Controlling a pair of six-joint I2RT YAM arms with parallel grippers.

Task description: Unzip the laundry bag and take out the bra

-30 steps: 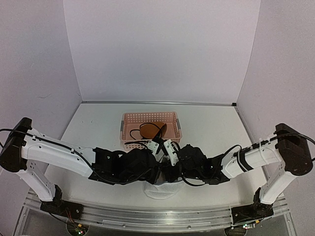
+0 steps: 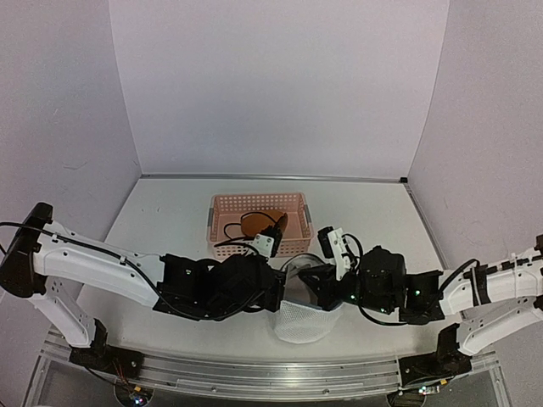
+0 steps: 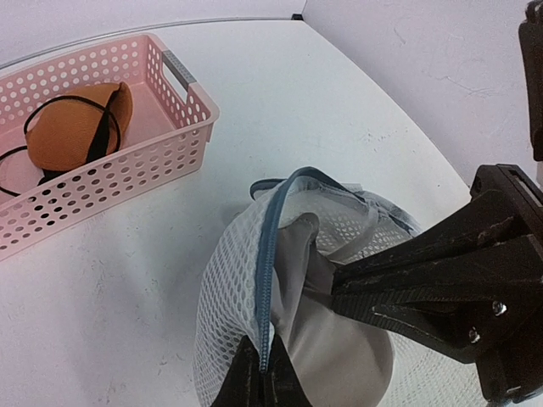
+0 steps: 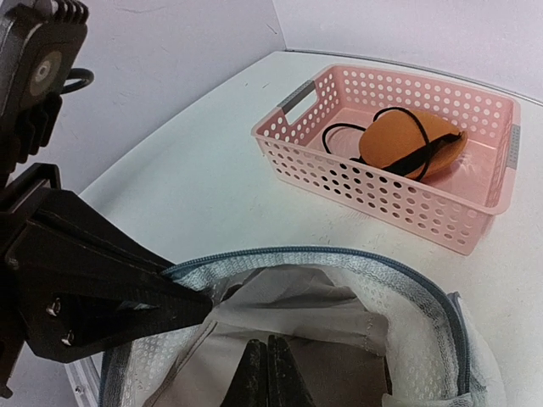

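Note:
The white mesh laundry bag (image 2: 307, 324) is unzipped, its mouth gaping, with a blue-grey zipper edge (image 3: 266, 246) around the opening. Inside it lies the grey bra (image 3: 344, 352), its smooth cloth (image 4: 293, 314) filling the mouth. My left gripper is shut on the zipper edge at the bag's left side. From the right, my right gripper reaches into the mouth. Its fingers are shut and against the grey cloth; whether any cloth is between them (image 4: 263, 343) cannot be made out.
Beyond the bag stands a pink perforated basket (image 4: 365, 182) holding an orange-brown cup (image 4: 411, 144) with black straps. The white table is bare to the right of the basket (image 2: 365, 212). Both arms meet closely over the bag.
My right gripper has moved rightward, away from the left one, and the bag has shifted right as its mouth came into view. My left arm has moved only slightly right.

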